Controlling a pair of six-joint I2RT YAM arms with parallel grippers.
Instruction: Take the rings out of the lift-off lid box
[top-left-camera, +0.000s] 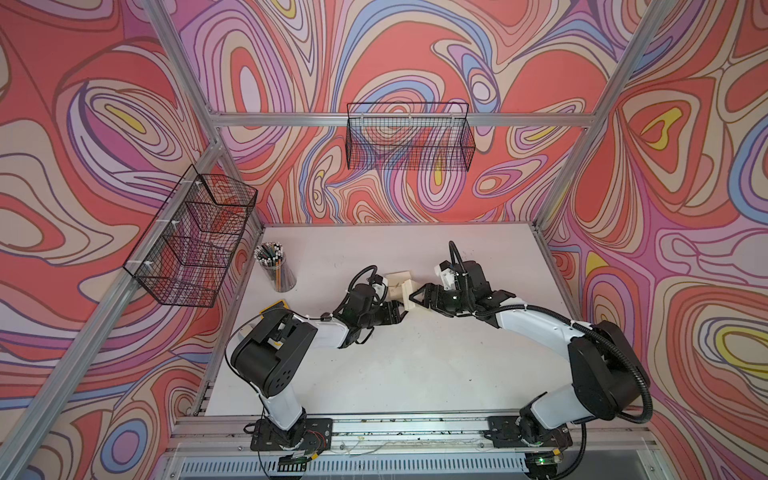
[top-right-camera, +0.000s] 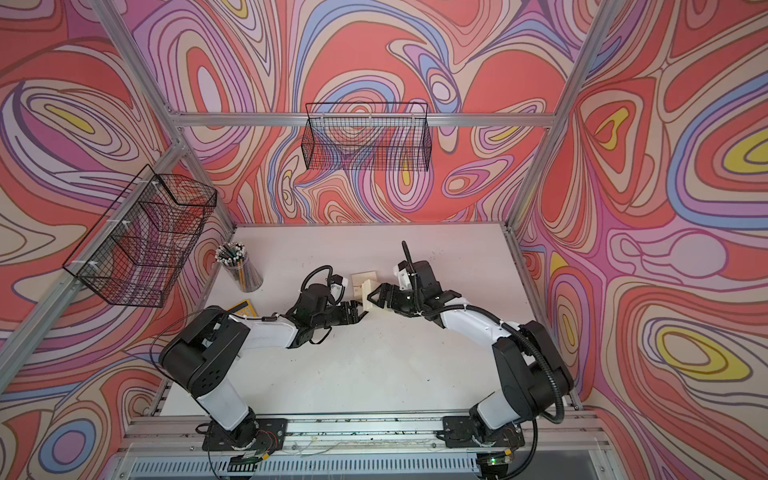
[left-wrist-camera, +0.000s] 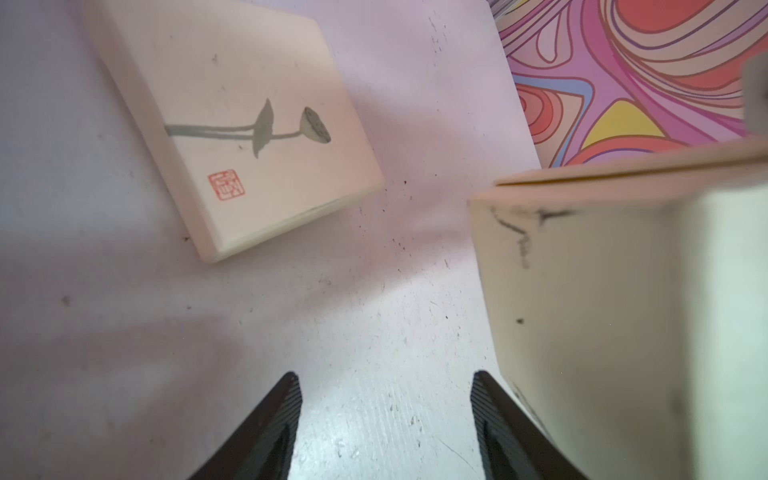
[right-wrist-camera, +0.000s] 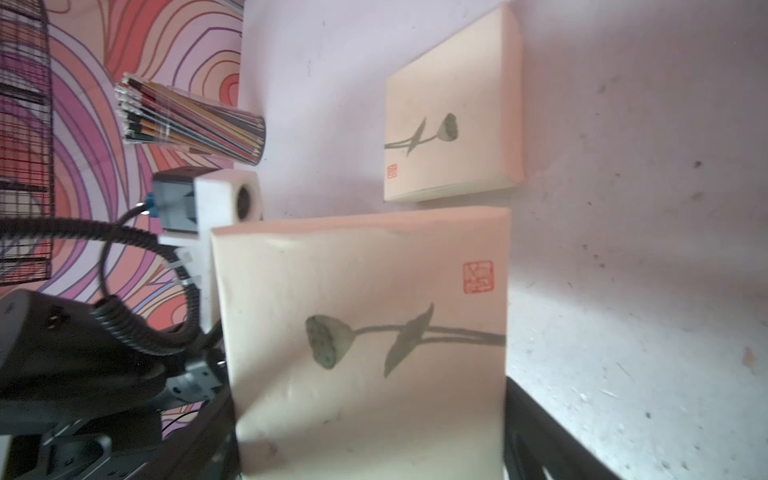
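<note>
A cream box piece (right-wrist-camera: 368, 344) with a grey lotus print and red seal stands on edge between the spread fingers of my open right gripper (top-left-camera: 421, 294). Whether those fingers press on it, I cannot tell. In the left wrist view the same box piece (left-wrist-camera: 592, 312) rises close at the right. A second printed cream piece (right-wrist-camera: 460, 120) lies flat on the table behind. My left gripper is part open, its fingertips pointing toward the upright piece, with only bare table visible between them. No rings show in any view.
A clear cup of pencils (top-left-camera: 277, 269) stands at the back left. A yellow-edged object (top-left-camera: 276, 306) lies partly behind the left arm. Wire baskets (top-left-camera: 410, 144) hang above the table. The front and right of the white table (top-left-camera: 432, 368) are clear.
</note>
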